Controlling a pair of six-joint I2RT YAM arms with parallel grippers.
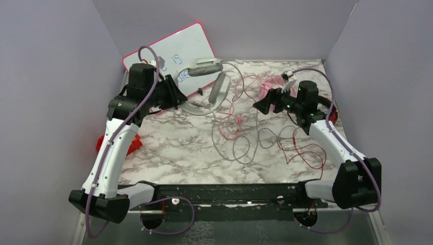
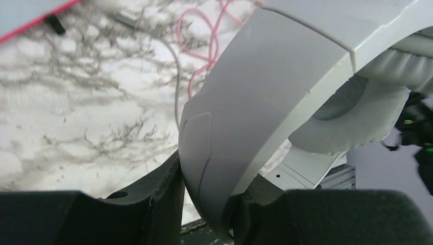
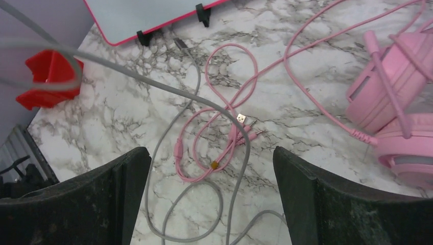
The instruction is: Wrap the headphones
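Note:
A pair of grey headphones (image 1: pixel 219 90) hangs in the air at upper centre-left, its band held in my left gripper (image 1: pixel 178 99), which is shut on it; in the left wrist view the band (image 2: pixel 260 76) fills the middle between the dark fingers. A grey cable (image 3: pixel 168 89) runs from the headphones down to loops on the marble table. My right gripper (image 1: pixel 260 104) stands open above the table, right of the headphones, with nothing held; in the right wrist view the cable passes across the space beyond its fingers.
Pink headphones (image 3: pixel 388 81) with tangled pink cables lie at back right, red cables (image 1: pixel 306 153) to the right. A whiteboard (image 1: pixel 148 46) leans at back left; a red tray (image 3: pixel 46 76) sits at the left edge. The front-left table is clear.

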